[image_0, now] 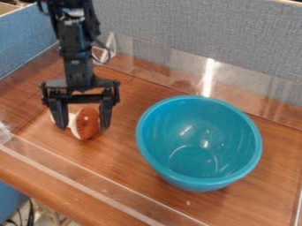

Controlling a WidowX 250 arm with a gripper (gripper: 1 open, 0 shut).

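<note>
My black gripper [79, 110] is open, lowered over a toy mushroom [86, 124] with an orange cap and pale stem on the left part of the wooden table. Its two fingers come down on either side of the mushroom, which they partly hide; whether they touch it I cannot tell. A large teal bowl [199, 143] stands to the right, apart from the gripper.
The wooden table [141, 203] has bare room in front and behind the bowl. Grey and blue padded walls [200, 40] bound it at the back and left. Cables lie below the front left edge.
</note>
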